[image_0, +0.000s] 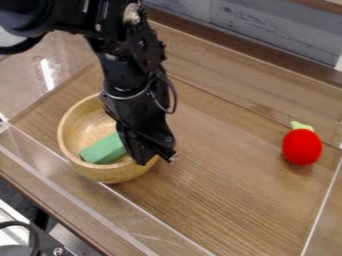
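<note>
My black gripper (152, 148) reaches down from the top over the right side of a round wooden bowl (75, 136) on the left of the table. A green block (102, 150) lies inside the bowl, partly hidden behind the gripper. The fingertips are at the bowl's right part; whether they are open or shut, or touching anything, is hard to tell.
A red round object with a light green top (302, 146) lies on the right of the wooden table (227, 210). The middle and front right of the table are clear. A clear raised edge runs along the left front, and a pale panel stands at the back.
</note>
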